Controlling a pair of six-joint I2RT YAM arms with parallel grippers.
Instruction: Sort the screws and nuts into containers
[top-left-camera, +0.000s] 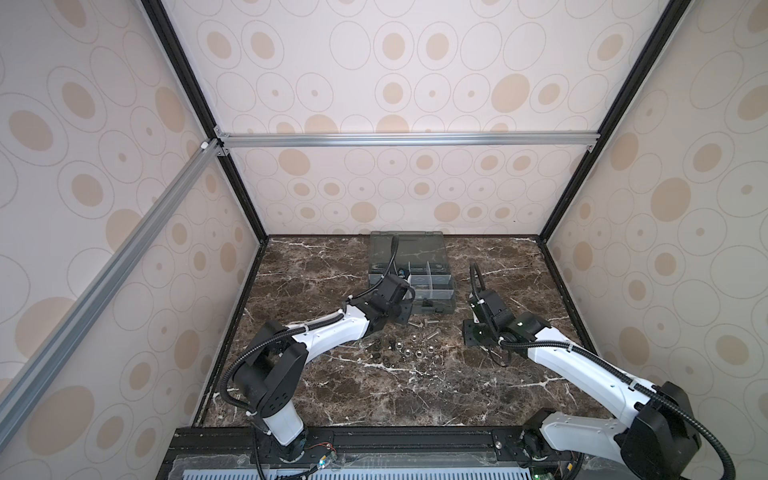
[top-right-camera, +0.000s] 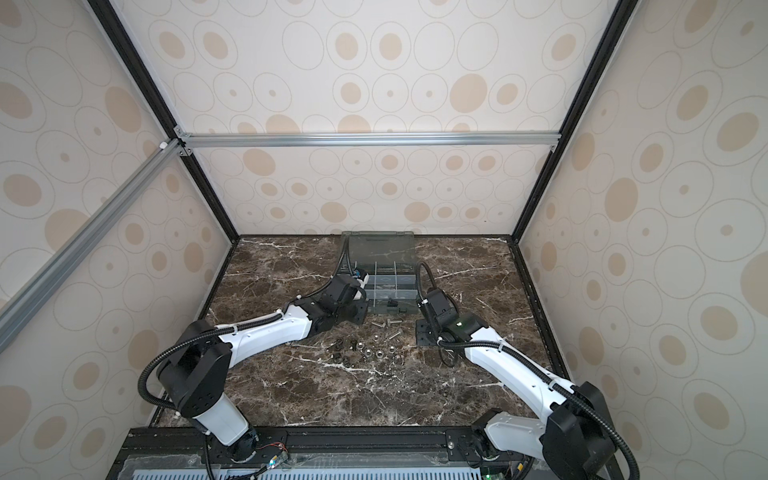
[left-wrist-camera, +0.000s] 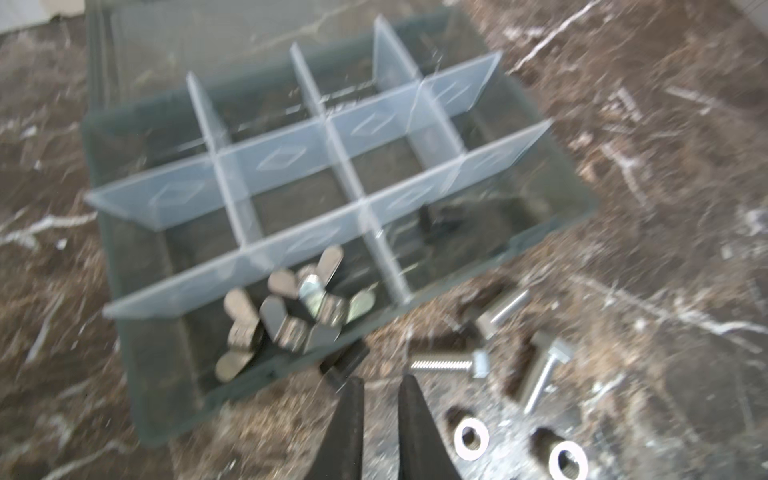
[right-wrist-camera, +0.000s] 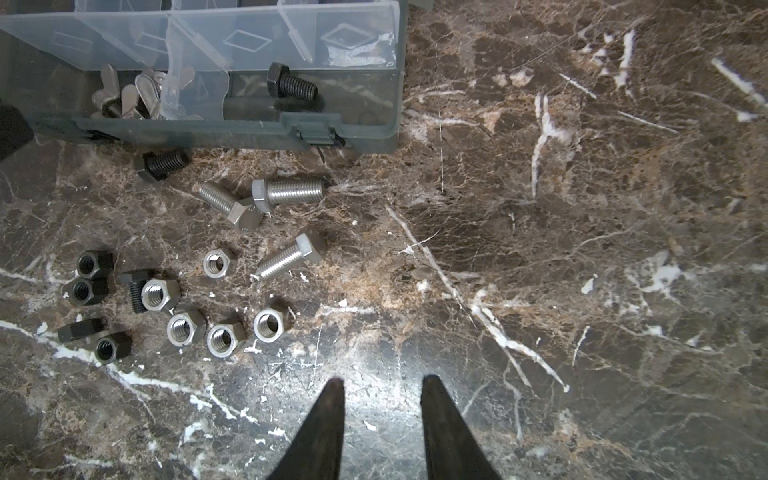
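An organiser box (left-wrist-camera: 552, 200) stands open; its front row holds wing nuts (left-wrist-camera: 292, 332) in one compartment and a black bolt (right-wrist-camera: 292, 85) in another. In front lie another black bolt (right-wrist-camera: 164, 164), silver bolts (right-wrist-camera: 288, 192), silver nuts (right-wrist-camera: 270, 322) and a cluster of dark nuts and bolts (right-wrist-camera: 89, 292). My left gripper is at the box's front, its fingers nearly together; nothing clearly shows between them. My right gripper hangs open and empty over the marble, right of and nearer than the pile.
Bare marble (right-wrist-camera: 608, 200) lies right of the box and on its left. Walls and frame rails enclose the table; the box's raised lid (top-left-camera: 406, 244) is at the back.
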